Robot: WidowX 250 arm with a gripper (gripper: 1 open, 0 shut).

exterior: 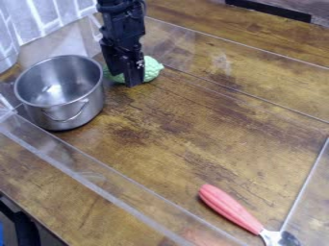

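The black gripper (126, 67) reaches down at the upper left, over a pale green object (150, 70) that looks like a leafy vegetable or toy, partly hidden behind it. Whether its fingers are open or closed on that object is hard to see. A steel pot (61, 93) stands just left of the gripper, appearing empty.
A pink-handled utensil (232, 209) with a metal head lies at the lower right. The middle and right of the wooden table (225, 115) are otherwise clear. Transparent panels and rails border the work area, and a white textured surface is at the upper left.
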